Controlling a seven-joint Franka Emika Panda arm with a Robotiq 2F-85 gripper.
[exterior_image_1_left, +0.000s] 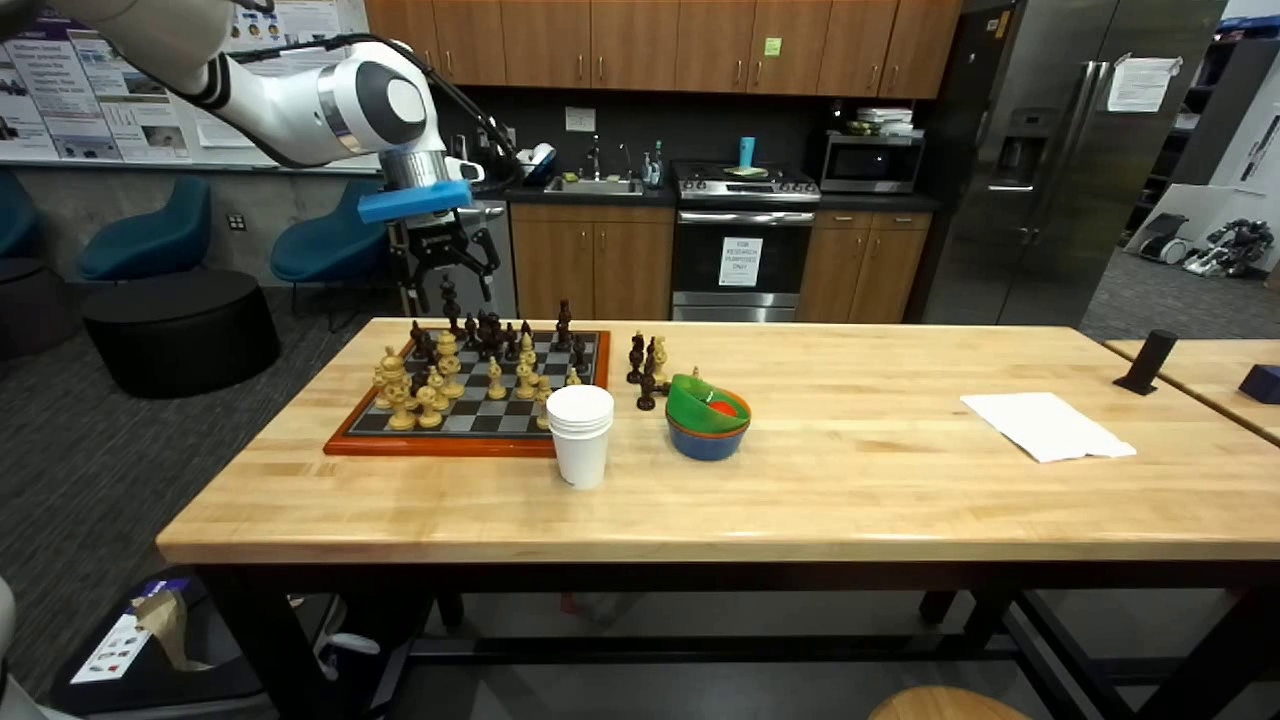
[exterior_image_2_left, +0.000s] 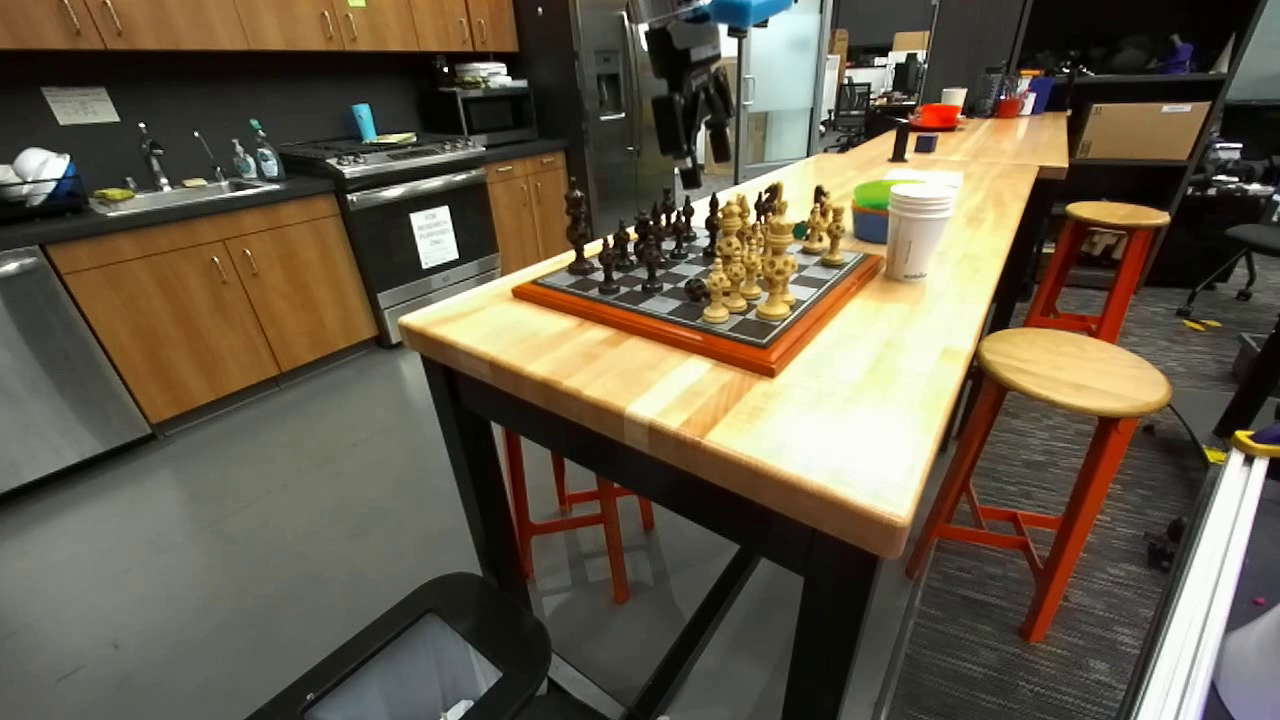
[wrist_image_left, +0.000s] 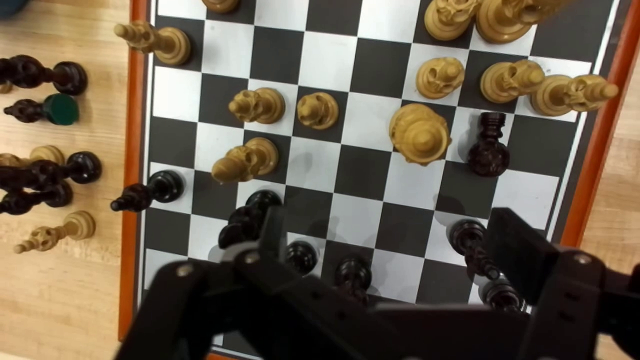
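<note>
My gripper (exterior_image_1_left: 452, 292) hangs open above the far side of the chessboard (exterior_image_1_left: 480, 420), with nothing between its fingers. In the wrist view its two black fingers (wrist_image_left: 517, 252) stand wide apart over the dark pieces, hiding part of the board's lower edge. Light pieces stand mostly toward the top, among them a large round-topped one (wrist_image_left: 421, 133). One dark piece (wrist_image_left: 489, 147) lies on its side on the board near the light group. A dark pawn-like piece (wrist_image_left: 159, 187) stands near the left rim. From the second exterior view, the gripper (exterior_image_2_left: 705, 168) is clearly above the piece tops.
Several pieces, such as a light one (wrist_image_left: 63, 231), stand on the table beside the board. Stacked white cups (exterior_image_1_left: 581, 438) sit at the board's near corner, with nested bowls (exterior_image_1_left: 708, 434) to their right. A white sheet (exterior_image_1_left: 1046, 426) lies farther right; the table between is clear.
</note>
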